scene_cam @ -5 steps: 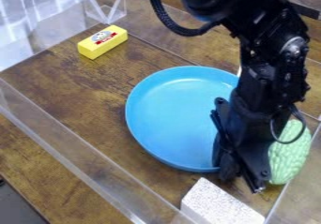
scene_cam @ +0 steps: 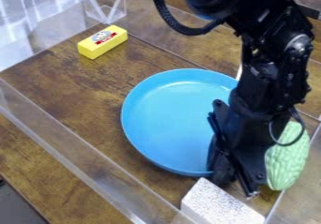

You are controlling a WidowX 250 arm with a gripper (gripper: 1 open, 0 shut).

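Note:
My black gripper (scene_cam: 232, 157) reaches down at the right, low over the right rim of the blue plate (scene_cam: 166, 115). Its fingers are dark and overlap one another, so I cannot tell how far apart they are or whether anything is between them. A light green textured object (scene_cam: 288, 157) sits to the right of the gripper, partly hidden by it. Below the gripper lies a white speckled block (scene_cam: 220, 204) at the bottom edge of the view.
A yellow box (scene_cam: 101, 43) with a printed label lies at the upper left. Clear plastic walls border the wooden surface (scene_cam: 69, 92) along the left and bottom. The wood left of the plate is clear.
The blue plate has shifted slightly to the left. The gripper has moved very slightly, staying at the plate's right edge.

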